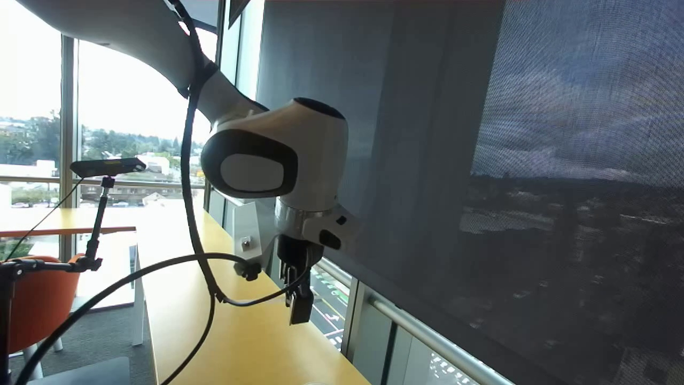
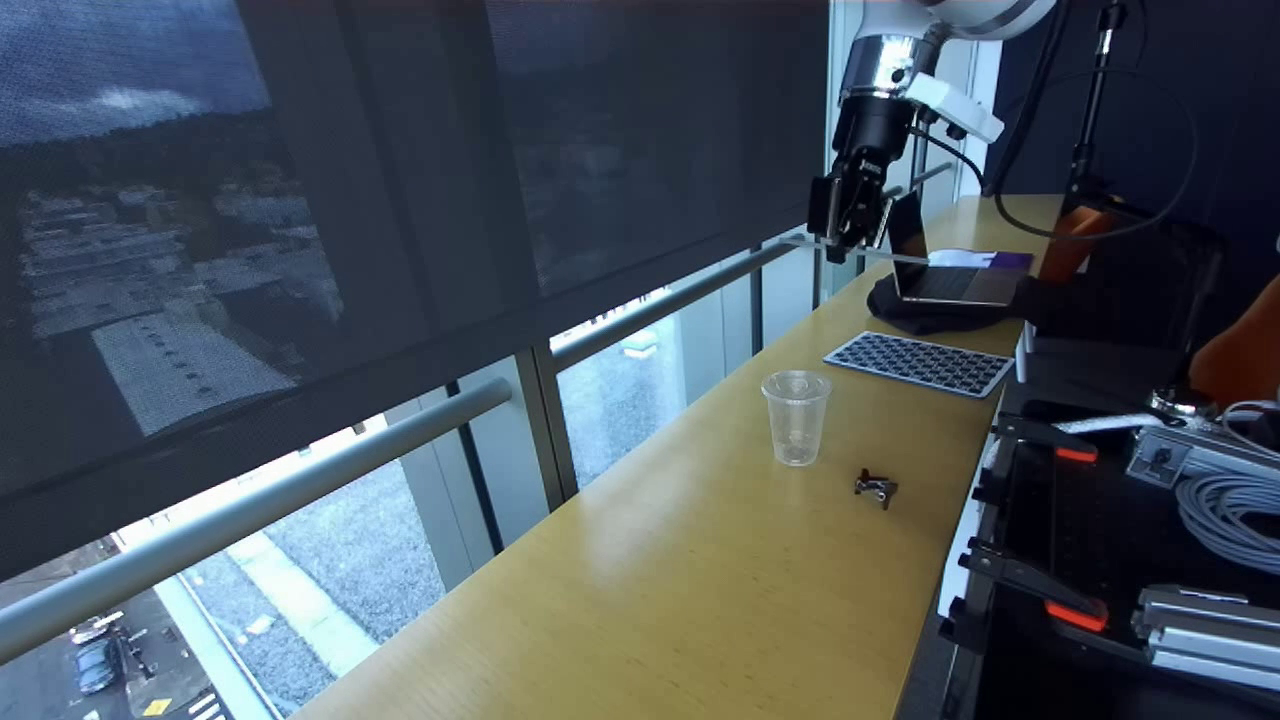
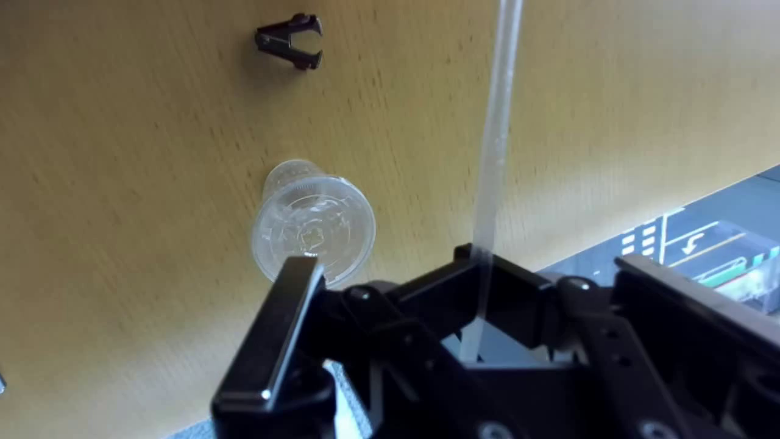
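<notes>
A thin translucent straw [image 3: 497,124] is pinched in my gripper, which is shut on it in the wrist view. From the side, the straw [image 2: 897,257] lies nearly level across the fingertips, sticking out both ways. High above the table, the gripper [image 2: 842,228] points downward. An upright clear plastic cup [image 2: 797,420] stands on the table, apart from the straw; from above, the cup [image 3: 314,227] shows a clear flat lid with a cross-shaped straw slot, with one finger overlapping the lid's edge in view. In exterior view 1 the gripper [image 1: 300,308] is seen, but the straw cannot be made out.
A small dark staple remover [image 2: 877,486] lies near the cup. Beyond are a keyboard-like panel [image 2: 921,364] and an open laptop [image 2: 960,284]. A metal rail [image 2: 672,312] and window run along one side. The near tabletop [image 2: 672,600] is bare.
</notes>
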